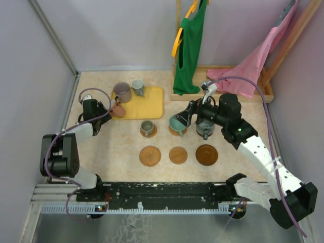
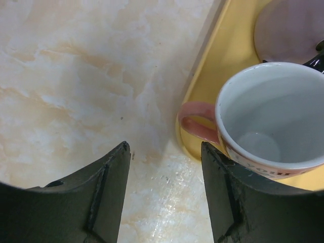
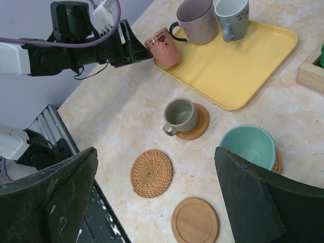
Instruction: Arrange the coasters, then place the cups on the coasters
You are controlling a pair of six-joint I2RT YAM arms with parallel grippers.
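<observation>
A pinkish cup (image 1: 118,111) with a pale inside leans at the left end of the yellow tray (image 1: 147,109). Close beside its handle (image 2: 198,120) in the left wrist view stands my left gripper, open, the handle lying beyond the right finger rather than clearly between the two. Over the table's right side hangs my right gripper, open and empty. Woven and wooden coasters lie bare in front: a braided one (image 1: 150,156), a light wooden one (image 1: 178,155) and a dark one (image 1: 206,155).
A mauve mug (image 1: 122,92) and a grey-blue cup (image 1: 137,87) stand in the tray. A grey-green cup (image 1: 147,127), a teal cup (image 1: 177,125) and a grey cup (image 1: 205,128) occupy the middle. A wooden rack (image 1: 192,95) holds clothes behind. The left front table is clear.
</observation>
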